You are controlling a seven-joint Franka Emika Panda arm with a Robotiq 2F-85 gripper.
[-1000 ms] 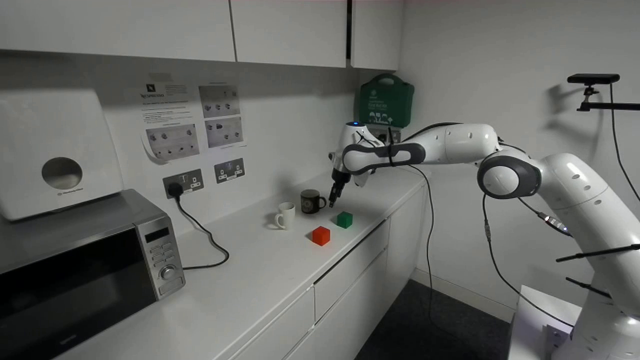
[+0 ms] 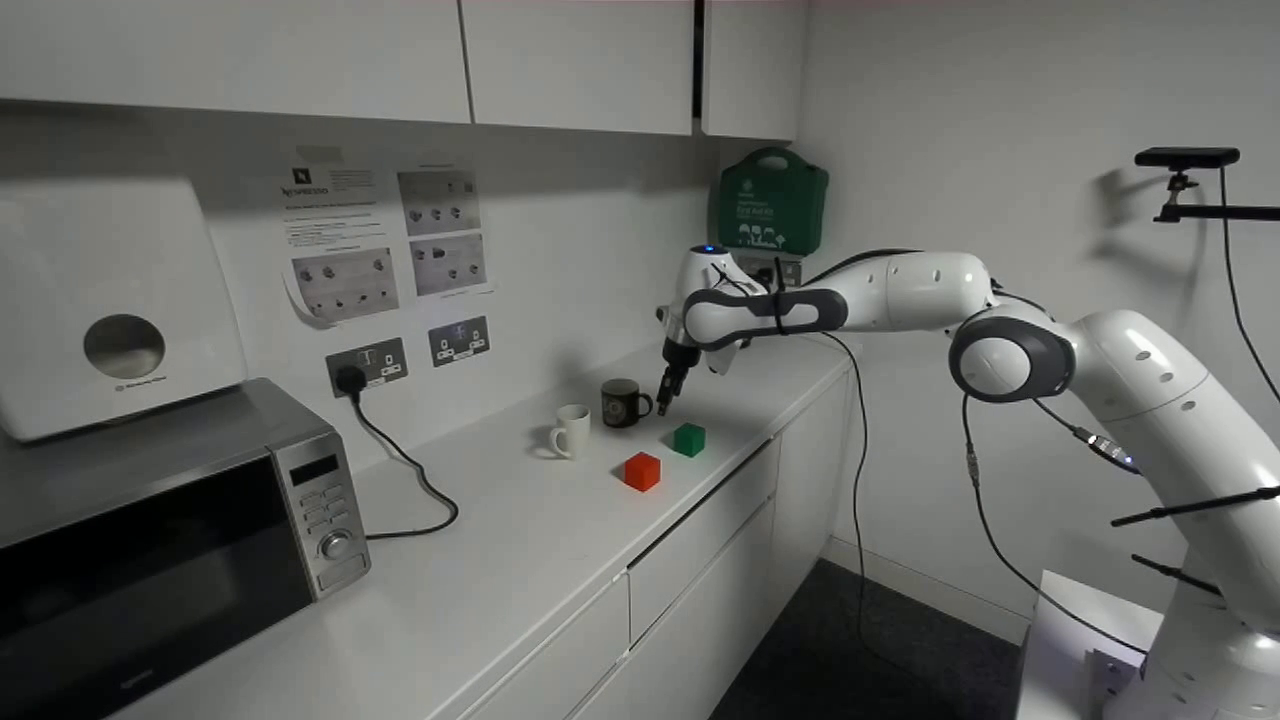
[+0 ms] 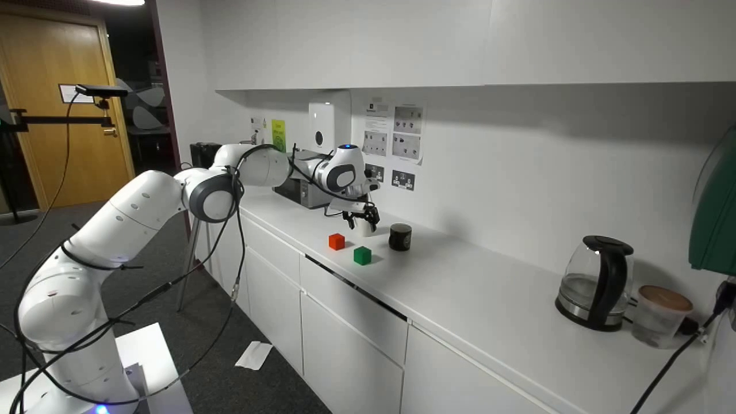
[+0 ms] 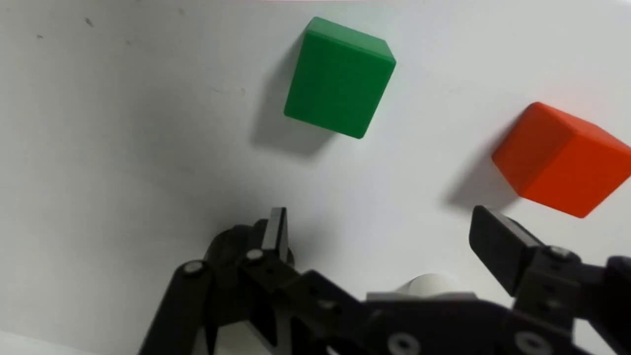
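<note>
My gripper stands open above the counter, its two fingers wide apart with nothing between them. Ahead of the fingertips in the wrist view lies a green cube (image 4: pixel 340 80); a red cube (image 4: pixel 562 159) rests to its right, beyond the right finger. A black mug (image 2: pixel 620 403) with a handle and a white mug (image 2: pixel 571 431) stand upright nearer the wall. In the wrist view the gripper covers most of both mugs. From the second exterior view, the gripper hides part of the white mug (image 3: pixel 363 226), while the black mug (image 3: pixel 400 237) shows clear of it.
A microwave (image 2: pixel 168 492) occupies one end of the white counter (image 2: pixel 468 576), with its cable lying nearby. At the other end stand a glass kettle (image 3: pixel 594 283) and a lidded plastic tub (image 3: pixel 660 316). Between kettle and black mug the counter is bare.
The arm's elbow has sunk very slightly in exterior view 1. Both cubes and both mugs stay in place.
</note>
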